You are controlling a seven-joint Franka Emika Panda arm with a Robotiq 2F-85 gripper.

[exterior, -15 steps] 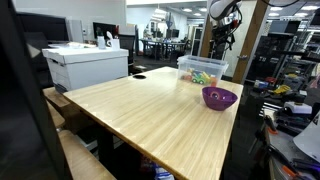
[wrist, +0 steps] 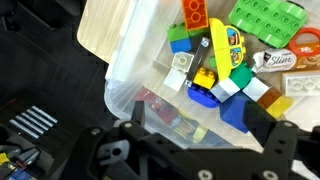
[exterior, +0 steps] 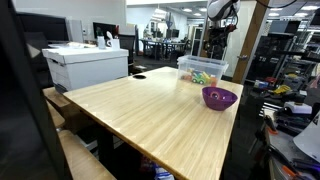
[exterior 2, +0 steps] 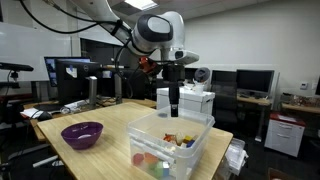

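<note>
My gripper hangs open above a clear plastic bin (exterior 2: 145, 131), its two dark fingers wide apart with nothing held between them. Inside the bin, in the wrist view, lie a green brick (wrist: 268, 20), an orange brick (wrist: 195, 14), a yellow piece with a face panel (wrist: 230, 48), a blue block (wrist: 233, 112) and a white block (wrist: 175, 79). Most of these pieces sit toward the top right of that view. In exterior view 2 the gripper (exterior 2: 173, 104) is over the bin's opening.
A purple bowl (exterior: 219, 98) stands on the wooden table (exterior: 150, 105) near its edge, apart from the bin. Much of the tabletop is clear. White cabinets (exterior: 95, 68) stand behind the table.
The arm has shifted slightly to the left in exterior view 1. The bin and the purple bowl have stayed in place.
</note>
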